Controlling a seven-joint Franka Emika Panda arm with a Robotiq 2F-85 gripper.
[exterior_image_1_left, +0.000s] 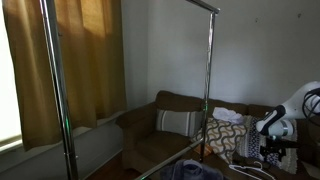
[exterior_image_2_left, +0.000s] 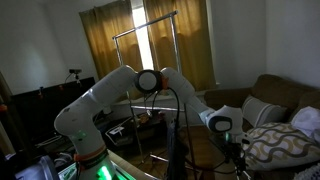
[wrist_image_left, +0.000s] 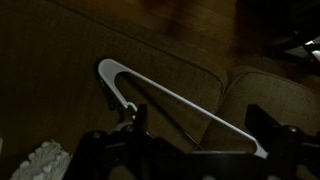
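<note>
A white clothes hanger lies on the brown sofa seat, stretching across the middle of the wrist view. In exterior view 1 the hanger shows at the front of the sofa, below the cushions. My dark gripper is open, one finger low on the left and the other on the right, and the hanger passes through the view between and beyond them. Contact between fingers and hanger cannot be made out in the dark. In exterior view 2 the gripper points down beside the patterned pillow.
Pillows and a white cloth rest along the sofa. A metal garment rack stands in front of it, with dark blue fabric at its foot. Something white and fluffy lies at the wrist view's lower left.
</note>
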